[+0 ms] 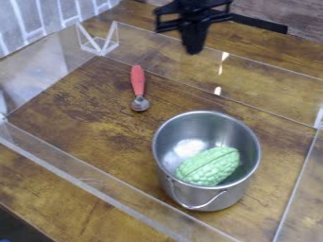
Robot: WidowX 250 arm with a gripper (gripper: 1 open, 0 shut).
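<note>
A metal bucket (187, 189) stands at the lower middle with a green bumpy toy bitter melon (207, 167) inside it. A scoop with a red handle (138, 81) lies on the wooden surface left of centre. My gripper (194, 43) is dark and blurred at the top middle, above and behind the bucket, apart from both objects; its fingertips are too blurred to make out clearly.
Clear plastic walls (38, 146) surround the wooden work area (76, 113). The left part of the area is bare. A white grid panel (25, 19) stands at the top left.
</note>
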